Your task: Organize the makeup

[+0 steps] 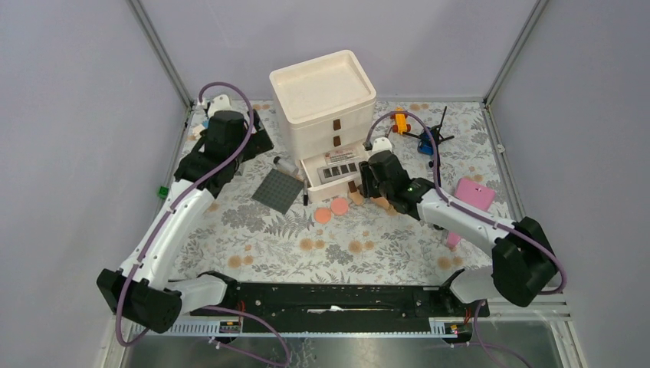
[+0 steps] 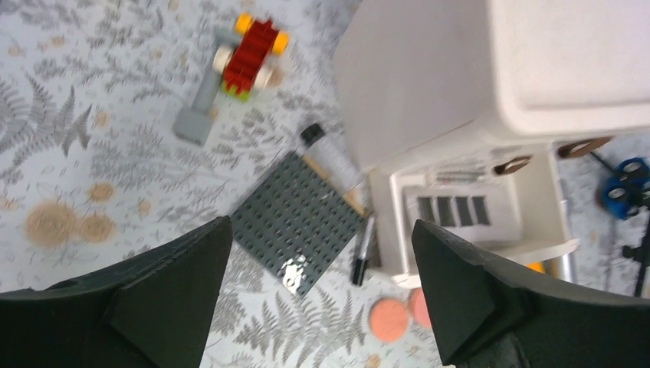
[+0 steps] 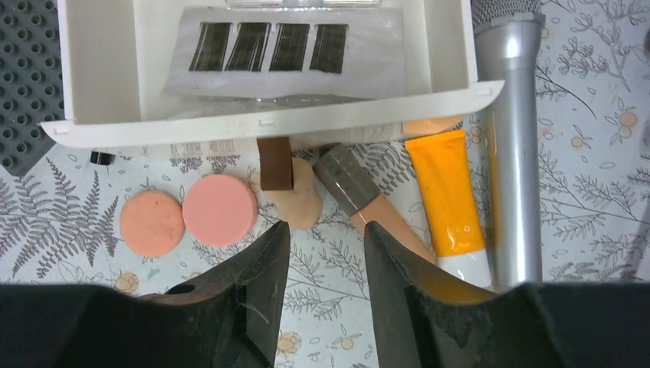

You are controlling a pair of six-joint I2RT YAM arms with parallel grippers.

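The white drawer unit has its bottom drawer pulled out, holding a clear packet with dark strips. In front lie two pink compacts, a foundation bottle, an orange tube and a silver tube; a black pen is beside the drawer. My right gripper hangs over these items, part open, nothing between its fingers. My left gripper stands open, high over the left side of the table, empty.
A dark baseplate lies left of the drawer, toy bricks behind it. A black-blue toy, a yellow toy car and a pink item occupy the right. The front table is clear.
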